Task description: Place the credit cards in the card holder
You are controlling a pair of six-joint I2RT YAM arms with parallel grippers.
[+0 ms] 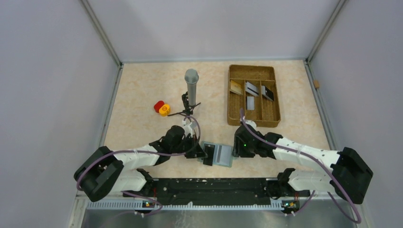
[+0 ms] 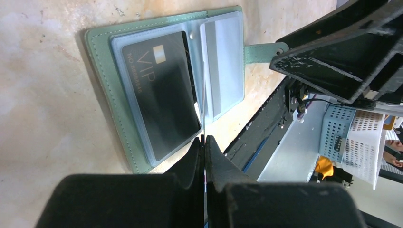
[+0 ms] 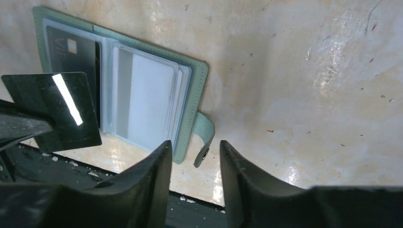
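My left gripper is shut on a thin card, seen edge-on in its own view. The right wrist view shows that black card with a pale stripe, held over the holder's left half. Flat on the table lies the open green card holder. A dark VIP card sits in one of its clear sleeves; the facing sleeve is pale, with a grey strip. At the strap side, my right gripper is part open, the strap showing in its gap, not clamped.
A brown divided tray with several cards stands at the back right. Behind the left arm are a grey lamp-like stand and red and yellow items. The table's front edge is close to the holder.
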